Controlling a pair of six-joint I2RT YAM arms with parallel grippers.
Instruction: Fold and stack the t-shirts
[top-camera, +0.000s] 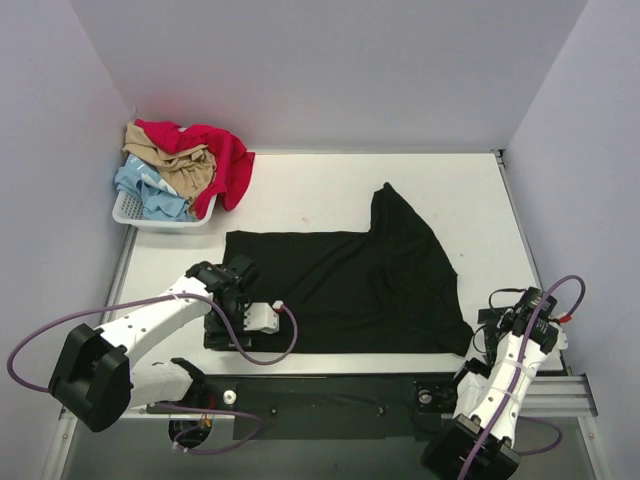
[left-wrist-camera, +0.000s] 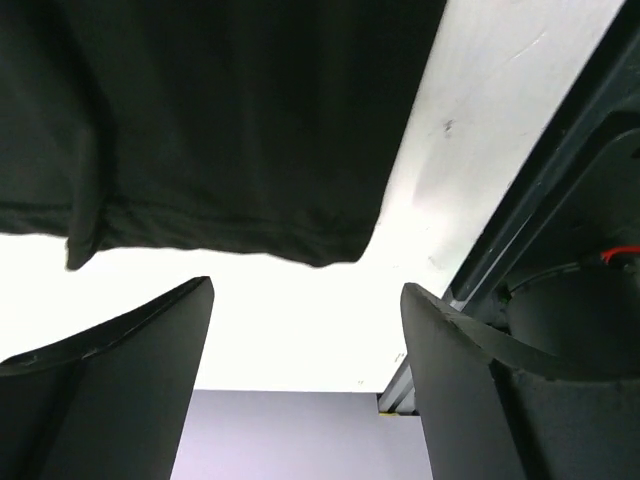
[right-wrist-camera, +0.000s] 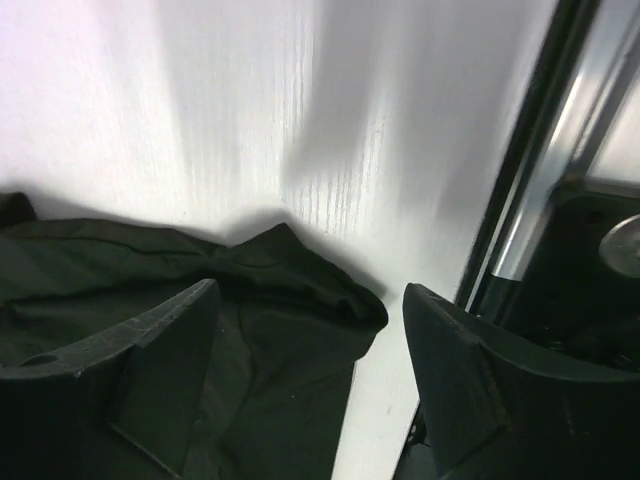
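Observation:
A black t-shirt (top-camera: 330, 285) lies spread across the white table, one part reaching toward the back and its lower edge running along the front. Above its left front end is my left gripper (top-camera: 228, 328). In the left wrist view its fingers (left-wrist-camera: 150, 370) stand wide apart, with the shirt's corner just beyond the tips and nothing held. My right gripper (top-camera: 487, 325) is just past the shirt's right front corner. In the right wrist view its fingers (right-wrist-camera: 455, 360) are apart, and the slightly raised, creased corner (right-wrist-camera: 310, 290) shows loose between and beyond them.
A white basket (top-camera: 160, 224) at the back left holds red, tan and blue clothes (top-camera: 185, 165). Bare table (top-camera: 310, 195) shows behind the shirt and on the right. A dark ledge (top-camera: 320, 400) borders the front edge.

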